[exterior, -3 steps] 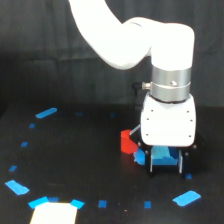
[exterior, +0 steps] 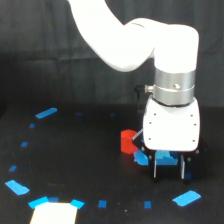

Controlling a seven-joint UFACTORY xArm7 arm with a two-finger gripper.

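Note:
The white robot arm reaches down from the top into the right half of the camera view. Its gripper [exterior: 167, 168] is low over the black table, dark fingers pointing down around a blue object [exterior: 164, 156] that is mostly hidden behind them and the gripper's housing. Whether the fingers touch it is unclear. A red block [exterior: 129, 142] sits just left of the gripper, partly behind it.
A cream, light-coloured square object [exterior: 54, 214] lies at the front left. The black table [exterior: 80, 150] carries blue tape pieces and small marks. Its left and middle are otherwise clear.
The gripper has shifted slightly to the right and a little to the front.

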